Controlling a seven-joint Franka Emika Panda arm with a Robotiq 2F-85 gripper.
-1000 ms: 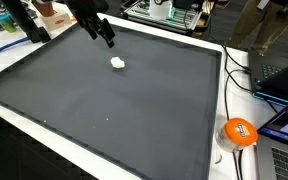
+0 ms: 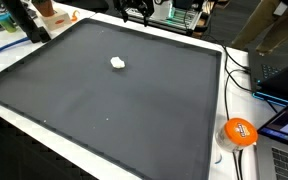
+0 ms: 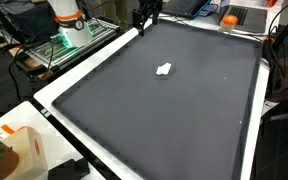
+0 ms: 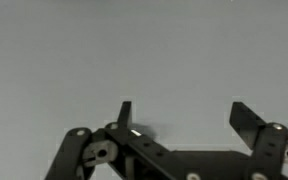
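A small white object (image 2: 117, 62) lies alone on the dark grey board (image 2: 114, 100); it looks crumpled, and its exact nature cannot be told. The other exterior view shows the same white object (image 3: 164, 69) towards the far side of the board. Past the board's far edge is my gripper (image 2: 144, 16), apart from the white object. In the wrist view my gripper stands open, its two dark fingers wide apart over plain grey surface. A sliver of something white (image 4: 135, 132) peeks out beside the left finger, mostly hidden.
An orange-topped container (image 2: 237, 134) stands at the right beside a laptop (image 2: 284, 155) and cables. Various items (image 2: 6, 30) crowd the far left corner. Most of the board is bare.
My gripper has moved back from near the white object, away over the board's far edge and to the right in exterior view 1. The white object has stayed put.
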